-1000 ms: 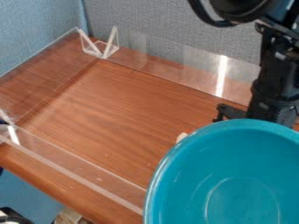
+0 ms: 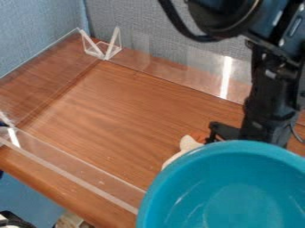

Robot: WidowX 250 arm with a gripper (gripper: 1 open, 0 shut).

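Note:
The black robot arm [image 2: 268,85] comes down at the right, and its gripper [image 2: 218,134] is low behind the rim of a large turquoise bowl [image 2: 220,200] in the foreground. A pale object with an orange part [image 2: 186,146] lies just left of the gripper, partly hidden by the bowl. The fingertips are mostly hidden or dark, so I cannot see what, if anything, is between them.
The wooden table [image 2: 113,111] is mostly clear in its middle and left, bordered by clear plastic walls. A white wire-like bracket [image 2: 100,46] stands at the back left corner.
The arm and gripper have moved left and slightly down. The bowl's rim appears lower in the view, and more of the pale object shows.

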